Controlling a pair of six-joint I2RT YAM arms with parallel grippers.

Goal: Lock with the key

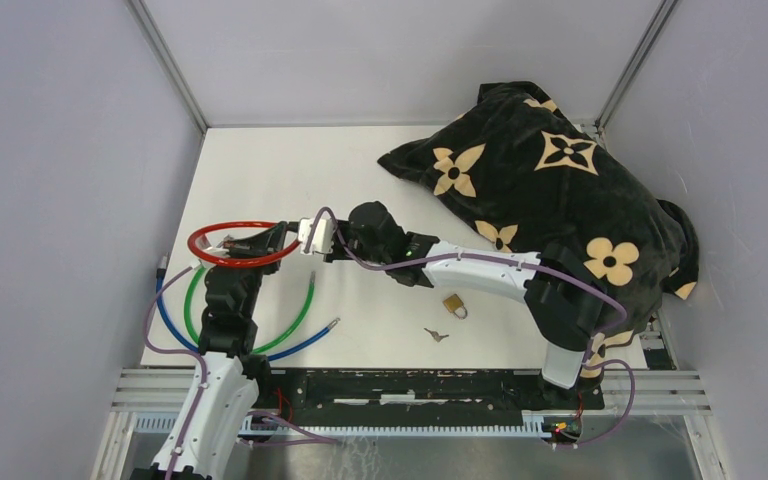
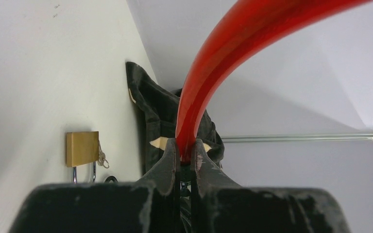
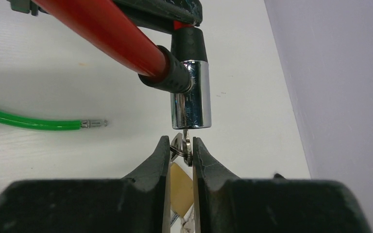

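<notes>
The red cable lock (image 1: 200, 250) hangs over the left of the table in a loop, my left gripper shut on its red cable. In the right wrist view the chrome lock cylinder (image 3: 191, 97) points downward. A small silver key (image 3: 186, 138) stands in the cylinder's lower end, with a ring and a second key beside it. My right gripper is part open, its fingertips on either side of the key's head. Whether they touch it is hard to tell. From above, the key is hidden by the grippers.
A brass padlock (image 1: 454, 303) and loose keys (image 1: 436, 335) lie on the table, front right of centre. Green cable (image 1: 290, 330) and blue cable (image 1: 310, 340) lie under the left arm. A dark patterned cloth (image 1: 560, 190) fills the right. The back left is clear.
</notes>
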